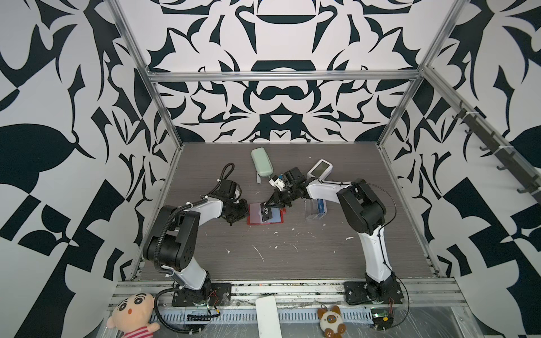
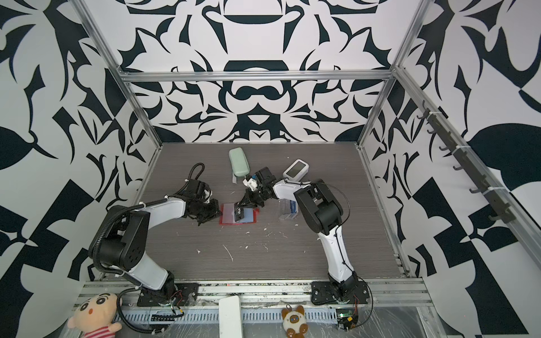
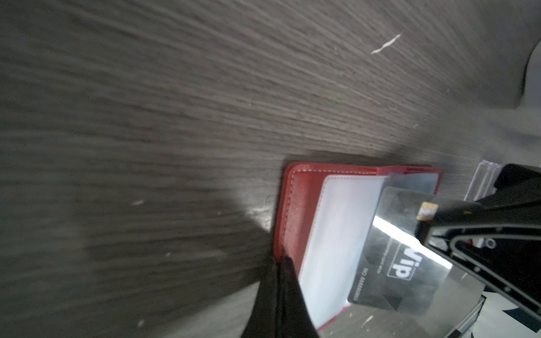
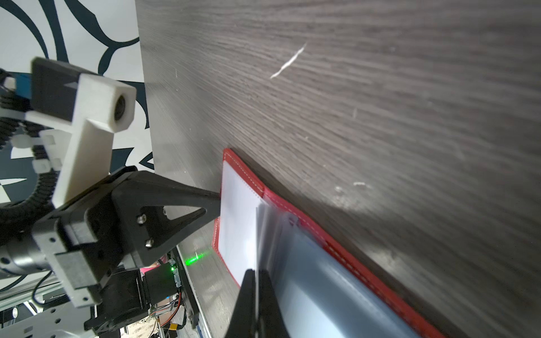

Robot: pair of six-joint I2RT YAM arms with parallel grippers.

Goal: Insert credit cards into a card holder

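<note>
An open red card holder (image 1: 279, 220) with pale inner sleeves lies mid-table. In the left wrist view, a grey translucent "vip" card (image 3: 376, 270) is over the holder at my right gripper, which is shut with the card seen edge-on at its tips, above the holder's middle. My left gripper is shut at the holder's left edge (image 3: 290, 197), with nothing visible between its fingers.
A mint case (image 1: 262, 162) and a white device (image 1: 320, 169) lie at the back. A clear box (image 1: 315, 211) stands right of the holder. The front of the table is clear apart from scraps.
</note>
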